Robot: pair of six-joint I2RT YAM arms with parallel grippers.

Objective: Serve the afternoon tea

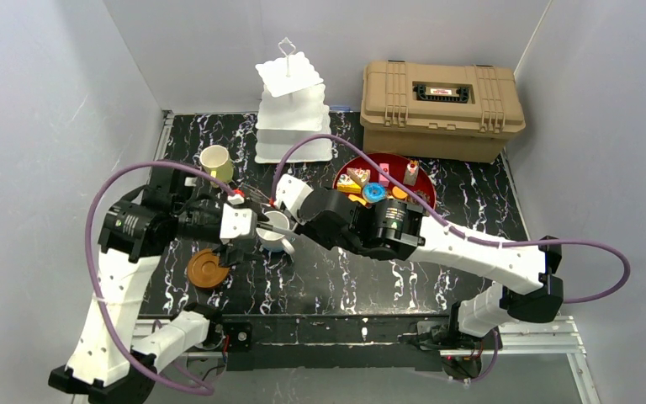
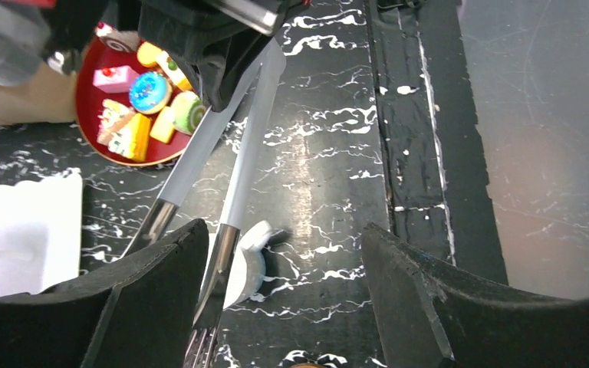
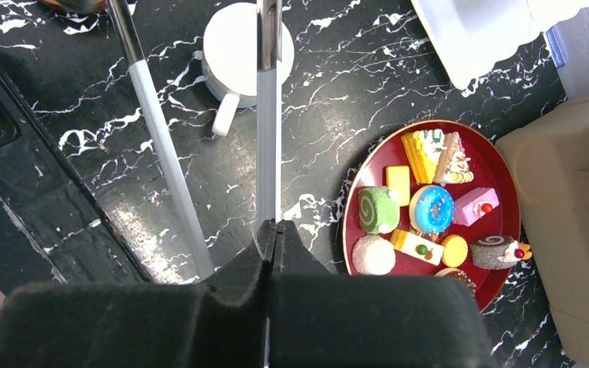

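Observation:
A pair of white-handled tongs (image 3: 170, 161) with metal ends, one fork-like, is held in my right gripper, which is shut on one handle. The tongs' arms spread apart toward the left. My left gripper stands partly open, and one tong arm crosses between its fingers, near the left one; nothing is clamped there. Below them, on the table, sits a white cup (image 1: 276, 225) with a handle, partly hidden in the top view. A red plate (image 3: 357, 230) carries several small cakes and sweets. At the back stands a white tiered stand (image 1: 294, 105).
Left of the stand is a yellow cup (image 1: 217, 158), partly behind the left arm. A brown round disc (image 1: 208, 268) lies at front left. The big tan case (image 1: 442, 109) fills the back right. Bare table lies at the front middle.

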